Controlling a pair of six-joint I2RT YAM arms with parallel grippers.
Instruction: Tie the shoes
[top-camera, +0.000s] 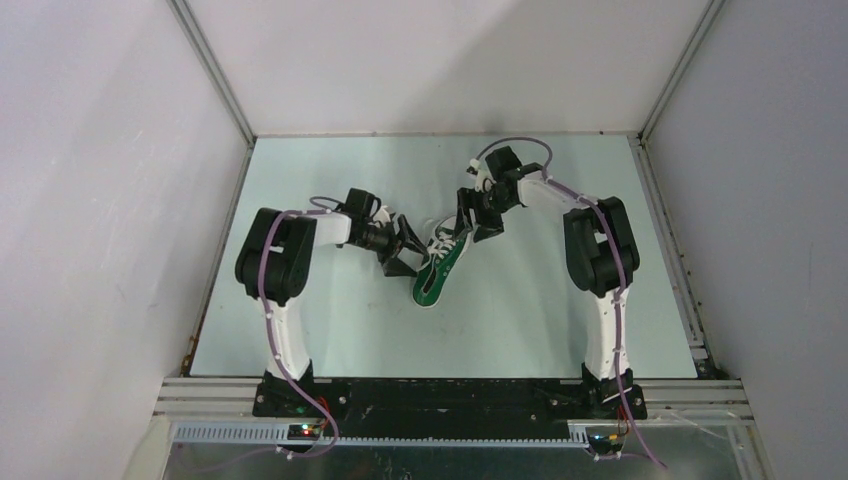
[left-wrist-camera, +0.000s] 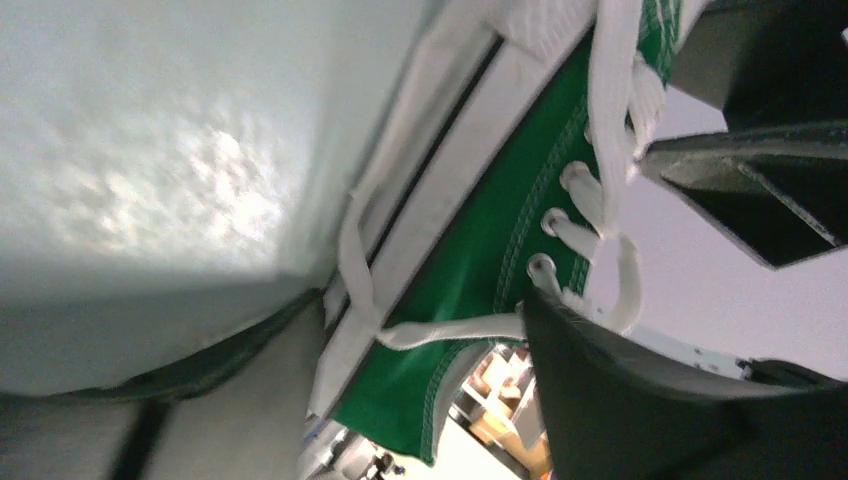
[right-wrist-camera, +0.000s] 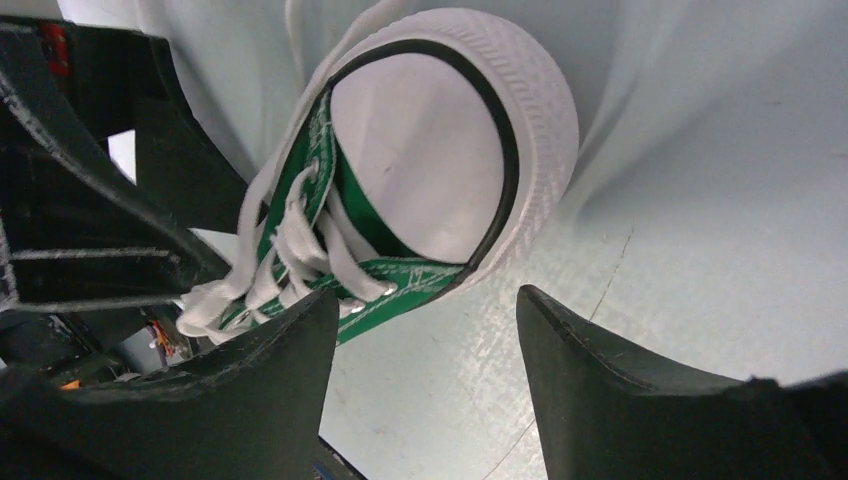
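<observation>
A green canvas shoe with white laces (top-camera: 435, 275) lies aslant in the centre of the table. My left gripper (top-camera: 410, 258) is at its left side; in the blurred left wrist view its part-open fingers are by the side near a loose lace (left-wrist-camera: 450, 328). My right gripper (top-camera: 475, 225) is at the toe end, part open; in the right wrist view its fingertips (right-wrist-camera: 425, 300) stand apart beside the toe cap (right-wrist-camera: 420, 150) and knotted laces (right-wrist-camera: 310, 240). Whether anything is between the left fingers is unclear.
The pale table (top-camera: 525, 320) is clear around the shoe, with walls on both sides and at the back.
</observation>
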